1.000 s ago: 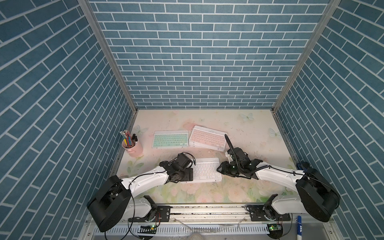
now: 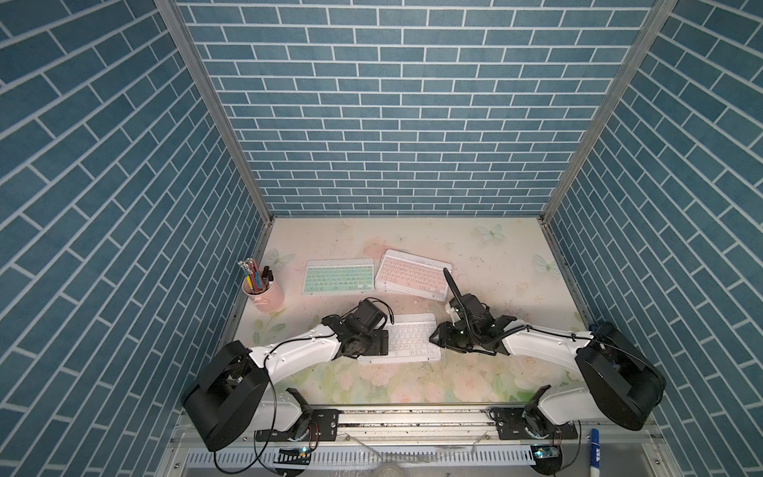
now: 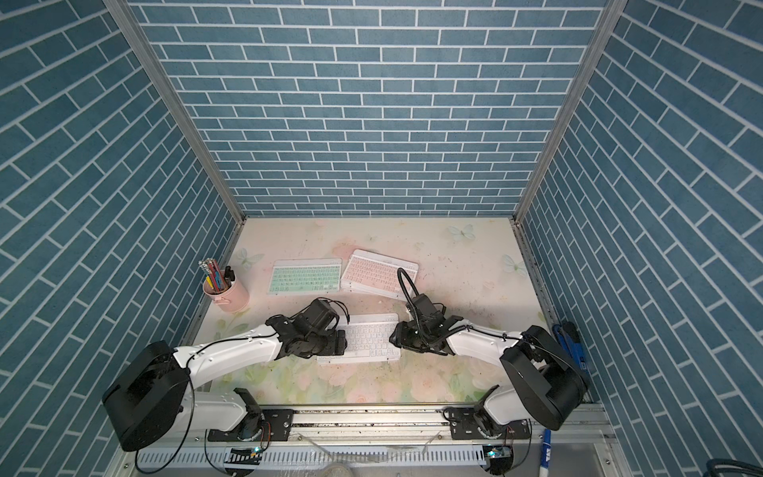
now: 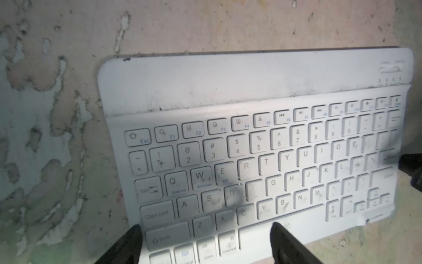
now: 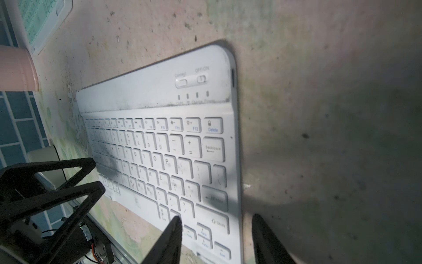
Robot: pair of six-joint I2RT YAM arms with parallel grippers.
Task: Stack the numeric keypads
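Note:
A white keyboard [image 2: 413,338] lies flat at the front middle of the table. Over its left part is my left gripper, open, its fingers apart above the lower key rows with nothing gripped. At the keyboard's right edge my right gripper is open as well; one finger is over the keys and the other beyond the edge. Farther back lie a green-keyed keyboard [image 2: 338,276] and, just to its right, a slightly turned pink-keyed keyboard [image 2: 413,274]. My left arm hides the white keyboard's left end in the top views.
A pink cup [image 2: 266,295] of pens stands at the table's left edge. Clear table lies to the right of the pink keyboard and along the front. A blue marker [image 2: 594,453] is outside the front edge.
My left gripper has shifted slightly right over the white keyboard. The right gripper has edged slightly left. All three keyboards look unmoved.

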